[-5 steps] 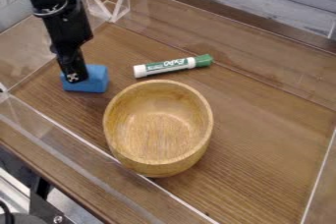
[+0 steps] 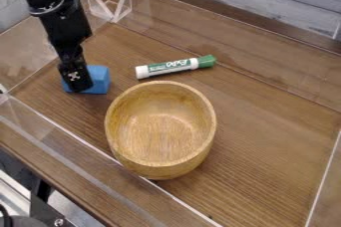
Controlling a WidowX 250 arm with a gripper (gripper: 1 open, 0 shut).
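The black gripper (image 2: 66, 64) is at the upper left, its open fingers reaching down around or just over a small blue block (image 2: 90, 84) on the wooden table. The left side of the block is partly hidden by the gripper; whether the fingers touch it is unclear.
A yellow wooden bowl (image 2: 160, 131) sits just right and in front of the block. A white and green tube (image 2: 173, 66) lies behind the bowl. The right half of the table (image 2: 273, 112) is largely clear. A transparent wall or edge runs along the left.
The gripper has shifted slightly left and down beside the blue block. The block, bowl and tube look nearly unchanged.
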